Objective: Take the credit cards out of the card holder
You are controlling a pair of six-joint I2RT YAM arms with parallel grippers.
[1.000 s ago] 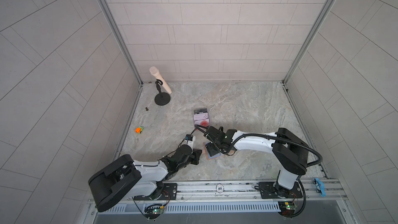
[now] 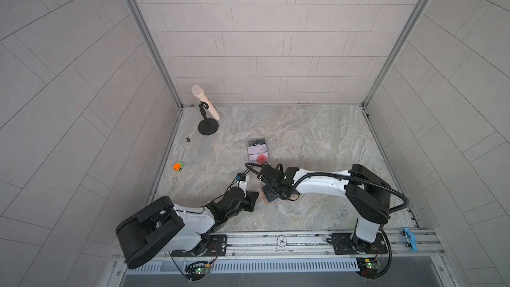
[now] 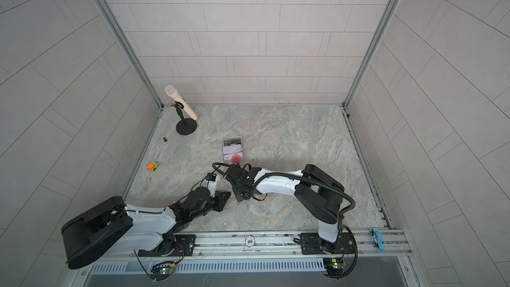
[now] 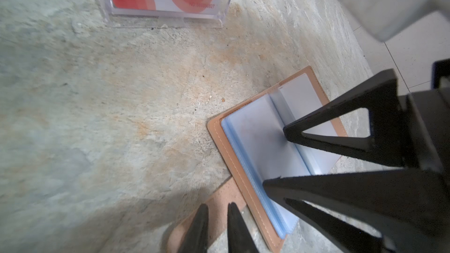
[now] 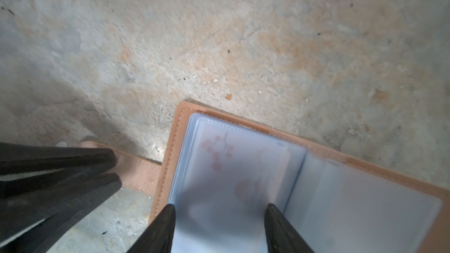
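A tan leather card holder (image 5: 149,178) lies opened out on the table, its frosted sleeves (image 5: 229,168) facing up. Faint reddish printing shows through the nearer sleeve. My right gripper is open above that sleeve, its fingertips on either side with no card gripped. In the left wrist view the right fingers (image 4: 337,124) point down over the holder (image 4: 235,171). At the holder's strap (image 4: 227,203), my left gripper has a narrow gap between its fingers. Whether the strap lies between or below them, I cannot tell.
A clear box (image 4: 164,21) with a red and white insert lies just beyond the holder. A microphone on a black stand (image 2: 207,126) and a small orange-green toy (image 2: 178,166) are off to the left. Open table extends at the back right.
The right arm has shifted slightly left, and now covers more of the card holder. The left arm has edged slightly right, its gripper staying beside the holder.
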